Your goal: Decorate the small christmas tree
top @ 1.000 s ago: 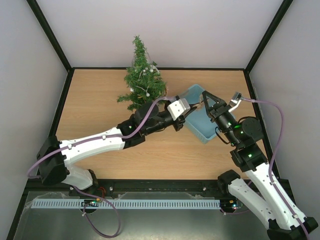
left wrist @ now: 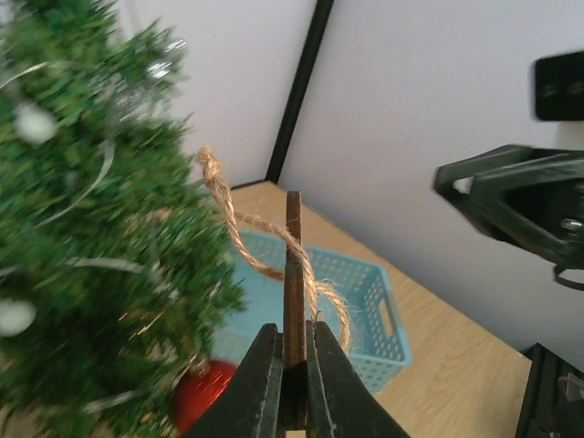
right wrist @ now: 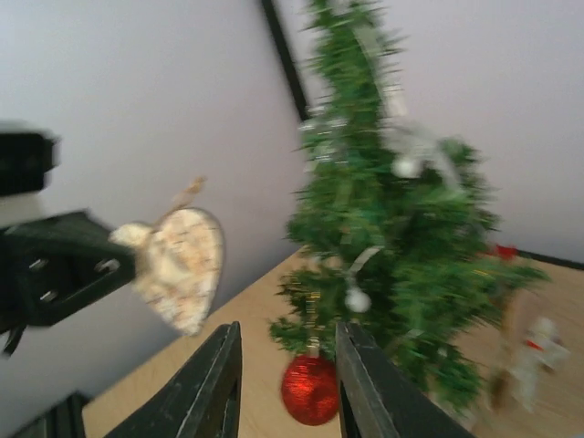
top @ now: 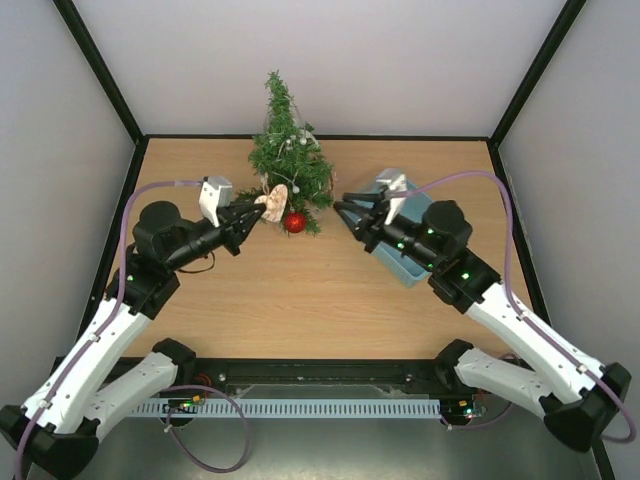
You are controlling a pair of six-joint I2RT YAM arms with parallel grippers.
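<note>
A small green Christmas tree (top: 287, 155) stands at the back of the table, with a red ball (top: 295, 222) low on its front. In front of the tree, to the left of the ball, my left gripper (top: 262, 208) is shut on a pale wooden heart ornament (right wrist: 187, 260). Its twine loop (left wrist: 239, 228) hangs free over the fingertips in the left wrist view, where the heart shows edge-on. My right gripper (top: 342, 211) is open and empty, right of the tree and over the bin; the red ball (right wrist: 310, 390) appears beyond its fingers in the right wrist view.
The light blue bin (top: 405, 268) sits right of the tree, partly covered by my right arm; its contents are hidden. White baubles (right wrist: 357, 299) and a white garland hang on the tree. The table's front half (top: 300, 320) is clear.
My left gripper has carried the heart leftward from near the bin to the tree's front. My right gripper has moved left towards the tree.
</note>
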